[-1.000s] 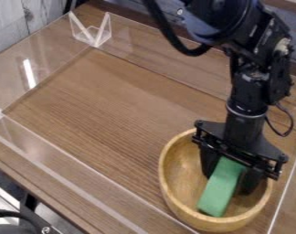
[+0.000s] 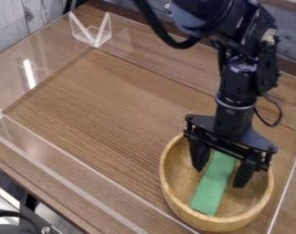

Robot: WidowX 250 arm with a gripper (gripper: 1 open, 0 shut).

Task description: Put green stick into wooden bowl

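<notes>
The green stick [image 2: 212, 187] lies inside the wooden bowl [image 2: 175, 187] at the lower right of the camera view. Its lower end rests against the bowl's floor and near wall, and its upper end reaches up between my fingers. Over the bowl's far side is my black gripper [image 2: 221, 166], pointing down. Its fingers stand apart, one to either side of the stick's upper end, and they look open. Dark finger parts hide some of the stick's edges.
A clear plastic stand [image 2: 92, 31] is at the far left back. The wooden table [image 2: 101, 110] is bare across its middle and left. Black cable and a dark part [image 2: 16, 219] fill the lower left corner.
My fingers have spread from around the stick, more of which now shows. The stick has settled a little lower in the bowl, and the gripper has shifted slightly left.
</notes>
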